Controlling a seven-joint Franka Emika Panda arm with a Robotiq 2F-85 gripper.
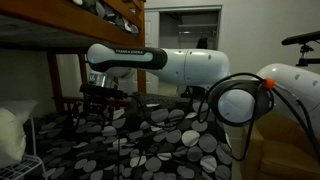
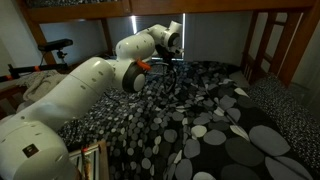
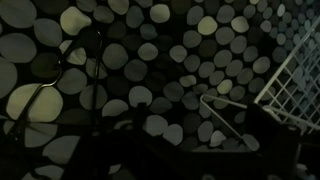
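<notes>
My gripper [image 1: 97, 100] hangs dark and small above a bedspread [image 1: 180, 145] patterned with grey and white dots. The wrist view looks down on the same cloth, and the gripper stands open along its lower edge, very dim, with nothing visible between its fingers. To the right of it in that view is a white wire rack [image 3: 292, 88]. Exterior view 1 has the wire rack [image 1: 22, 167] at the lower left, with a white, bulky object [image 1: 10, 135] at the frame's edge above it. What that object is, I cannot tell.
Wooden bunk framing [image 1: 60, 22] overhangs the bed, and a wooden post [image 2: 292, 42] rises at the right in exterior view 2. A brown armchair [image 1: 285, 148] is beyond the arm. Dark cable loops [image 3: 60, 75] cross the wrist view. Much of the bedspread is bare.
</notes>
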